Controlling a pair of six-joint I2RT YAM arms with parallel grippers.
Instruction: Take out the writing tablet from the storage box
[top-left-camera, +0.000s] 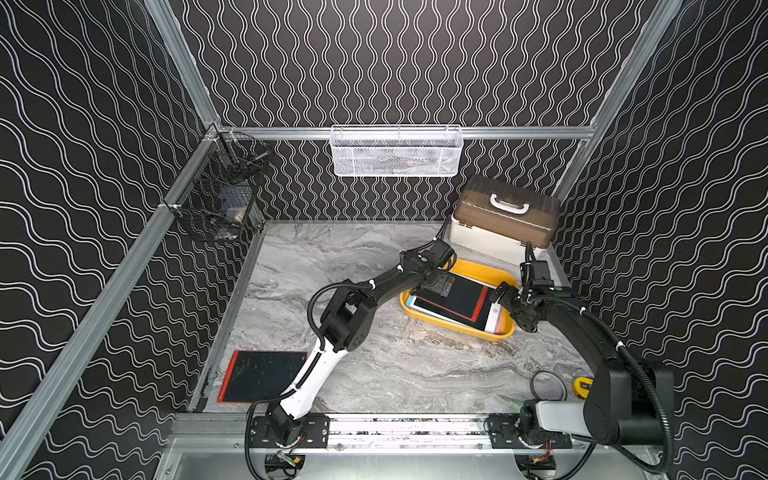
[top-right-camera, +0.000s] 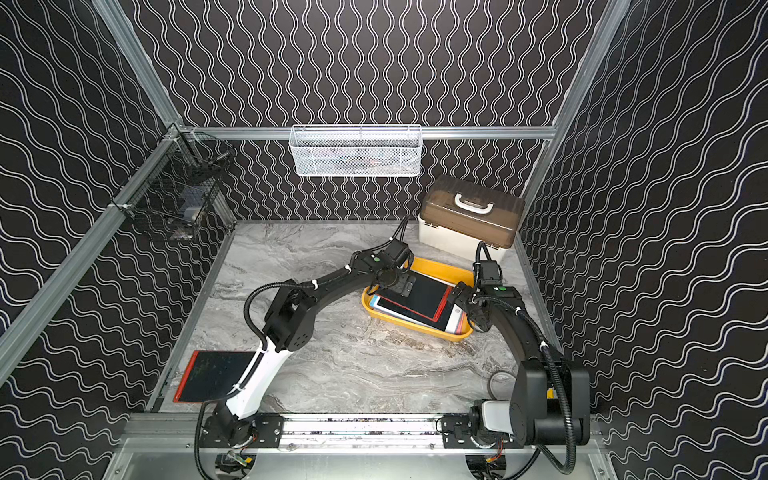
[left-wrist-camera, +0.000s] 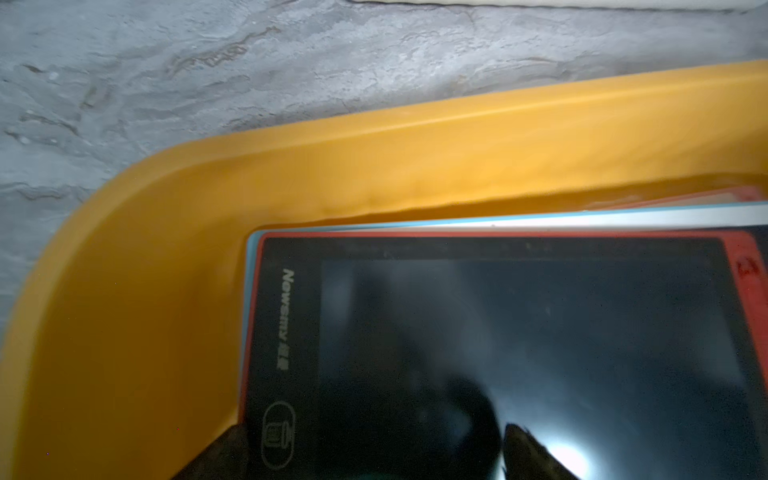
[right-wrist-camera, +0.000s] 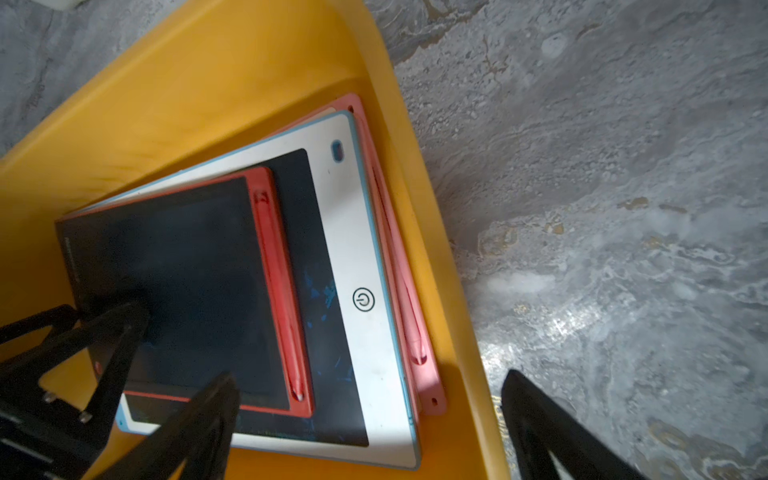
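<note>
The yellow storage box (top-left-camera: 444, 321) holds a stack of writing tablets. On top is a black tablet with a red frame (top-left-camera: 457, 298), overlying a larger white-framed tablet (right-wrist-camera: 340, 204); a pink-framed tablet (right-wrist-camera: 412, 336) peeks out underneath. My left gripper is open at the box's left end, its fingers over the top tablet's left part with nothing held. At the right end, my open right gripper straddles the box wall: one finger is above the tablets, the other outside over the table. Contact with either cannot be made out.
Another red-framed tablet (top-left-camera: 262, 376) lies on the table at front left. A brown-lidded case (top-left-camera: 508, 212) stands behind the box. At front right are a ring (top-left-camera: 548, 385) and a yellow tape measure (top-left-camera: 582, 387). The table's left middle is clear.
</note>
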